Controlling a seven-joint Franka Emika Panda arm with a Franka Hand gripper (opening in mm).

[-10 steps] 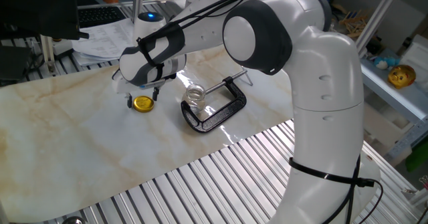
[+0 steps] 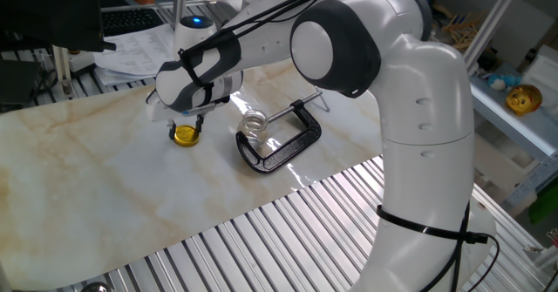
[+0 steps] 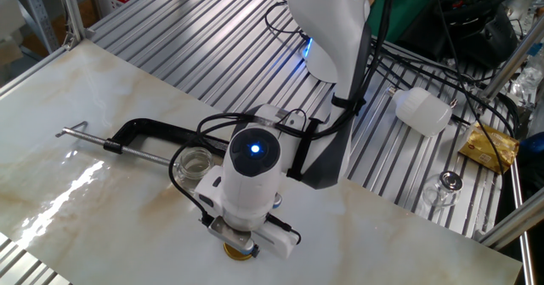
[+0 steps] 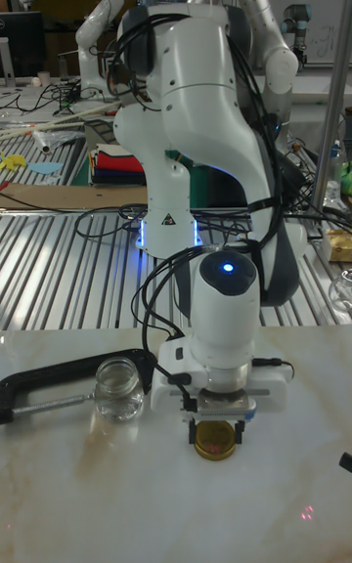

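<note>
A round gold lid [image 2: 187, 137] lies on the marble-patterned tabletop [image 2: 87, 170]. My gripper [image 4: 215, 432] points straight down over it. In exterior view 3 its two dark fingers stand against the left and right edges of the lid [image 4: 215, 442], so it is shut on the lid. The lid seems still to be at table height. From exterior view 2, the wrist covers most of the lid [image 3: 237, 252]. An open glass jar [image 2: 254, 128] stands beside the gripper, its mouth upward.
A black C-clamp [image 2: 296, 148] lies against the jar, its screw rod touching or nearly touching the glass. Clear tabletop spreads on the side away from the clamp. A small glass container [image 3: 442, 189] and a gold packet [image 3: 489, 146] rest on the slatted metal surface.
The fingers have closed inward from a wider gap to the lid's edges. The arm, lid, jar and clamp look unmoved.
</note>
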